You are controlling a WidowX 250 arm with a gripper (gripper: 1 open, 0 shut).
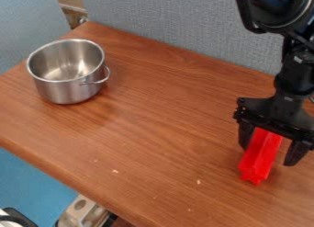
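Observation:
A red elongated object (258, 162) lies on the wooden table (147, 148) at the right. My black gripper (266, 148) is directly over it, open, with its fingers down on either side of the red object. Part of the object is hidden beneath the gripper.
A steel pot (68, 70) with wire handles stands at the back left of the table. The middle of the table is clear. A grey padded wall runs along the back, and the table's left edge drops to a blue surface.

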